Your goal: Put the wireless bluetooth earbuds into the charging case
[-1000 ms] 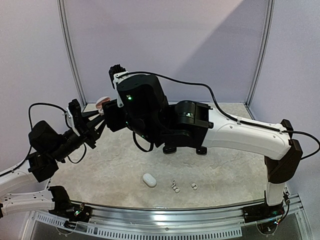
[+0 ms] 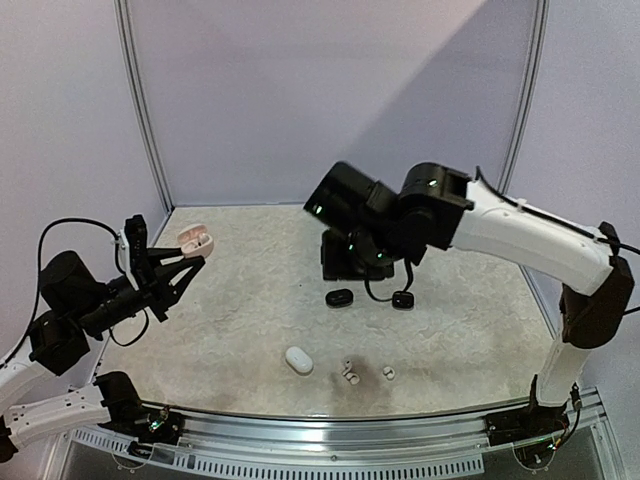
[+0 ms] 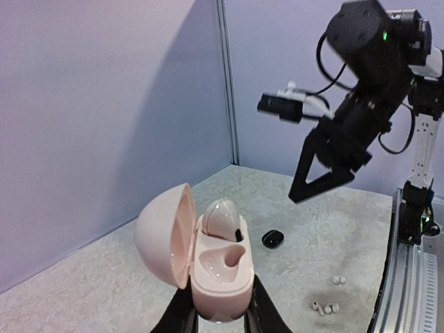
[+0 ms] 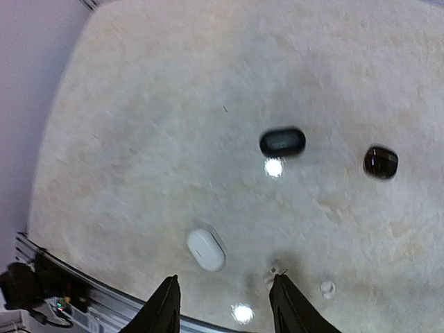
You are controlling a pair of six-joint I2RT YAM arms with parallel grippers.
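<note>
A pink charging case [image 3: 218, 281], its lid tipped back, is gripped between the fingers of my left gripper [image 2: 186, 268], raised at the left of the table. One white earbud [image 3: 221, 220] sits in the far slot of the case, while the near slot looks empty. My right gripper stands open above the table with nothing between its fingers; its fingers are pointed down in the right wrist view. Below it on the table lie loose white earbuds: a cluster [image 2: 350, 373] and, to its right, another earbud [image 2: 389, 373].
A closed white case [image 2: 299, 360] lies left of the loose earbuds. Two black cases, one oval [image 2: 339, 298] and one squarer [image 2: 403, 300], rest farther back. A metal rail [image 2: 320, 430] runs along the front edge. The left part of the table is clear.
My right gripper has moved from beside the pink case back to the right and turned downward over the table. The left gripper has shifted slightly left and down, still holding the case.
</note>
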